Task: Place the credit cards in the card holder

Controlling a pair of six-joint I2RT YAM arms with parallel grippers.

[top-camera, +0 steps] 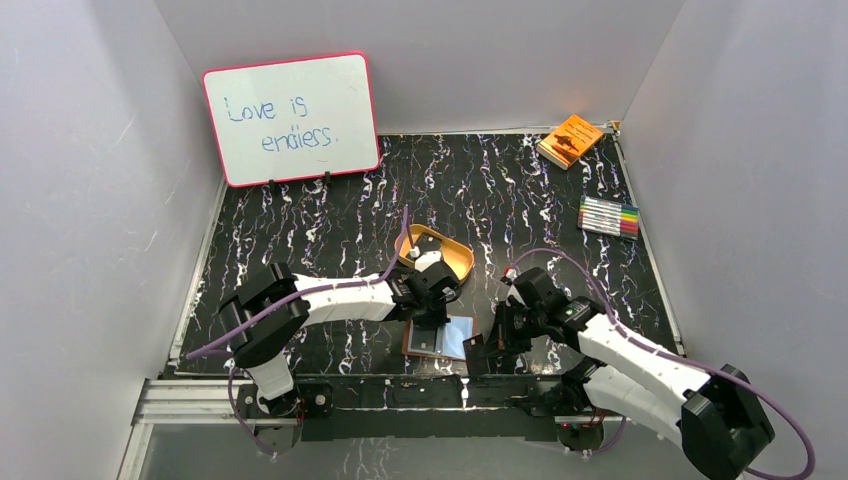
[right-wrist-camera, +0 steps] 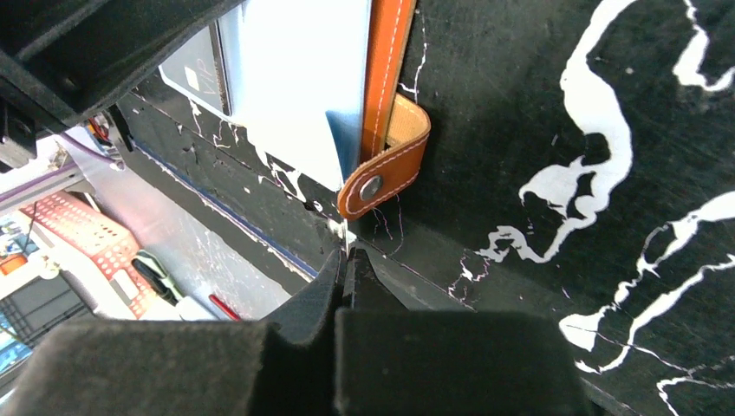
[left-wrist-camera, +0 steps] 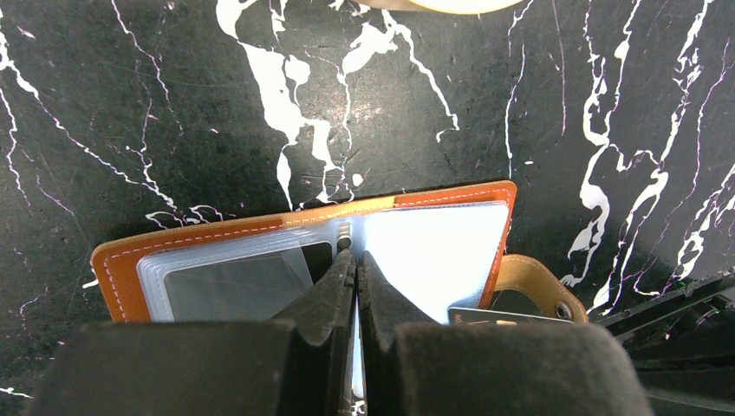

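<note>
The brown-edged card holder [top-camera: 410, 350] lies open near the table's front edge, its clear sleeve filled by a dark card on the left and its right sleeve [left-wrist-camera: 433, 247] pale. My left gripper is shut with nothing visible between its fingers, its tips at the holder's middle. A black card [top-camera: 476, 355] is in my right gripper [top-camera: 494, 345], which is shut on it. In the left wrist view that card [left-wrist-camera: 498, 317] reaches over the right sleeve's edge. The right wrist view shows it only edge-on, as a thin line, at the right gripper's tips [right-wrist-camera: 348, 253].
Behind the left gripper stands an orange tray [top-camera: 462, 261] with a dark card [top-camera: 428, 242] in it. A book [top-camera: 570, 140] and a pen set [top-camera: 608, 217] lie far right; a whiteboard [top-camera: 290, 120] leans at the back left. The holder's strap [left-wrist-camera: 542, 286] sticks out to its right.
</note>
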